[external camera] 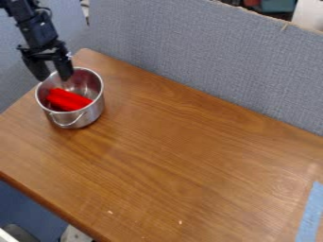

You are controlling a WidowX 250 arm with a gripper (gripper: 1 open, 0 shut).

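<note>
A steel pot (76, 116) with a wire handle stands at the left of the wooden table, holding a red object (68, 98) lying on its bottom. My black gripper (51, 72) hangs from the upper left over the pot's back-left rim, open, above and behind the red object.
The wooden table (202, 151) is clear to the right and front. Grey padded partitions (202, 57) line the back and left. A light blue strip (309, 213) lies at the right edge.
</note>
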